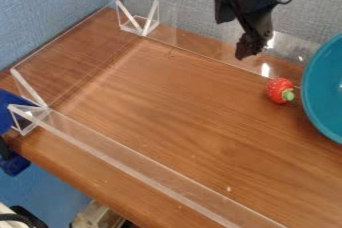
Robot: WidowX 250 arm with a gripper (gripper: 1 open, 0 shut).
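My black gripper (249, 42) hangs at the upper right of the camera view, over the back part of the wooden table (160, 122), with nothing visible between its fingers; it stands open. Below it and to the right, a red strawberry (279, 91) with a green top lies on the table, just left of a large teal bowl (323, 97) that is cut off by the right edge.
Clear plastic rails with white corner brackets (30, 118) bound the table's left, back and front sides. A blue object (11, 104) sits beyond the left edge. The middle of the table is bare.
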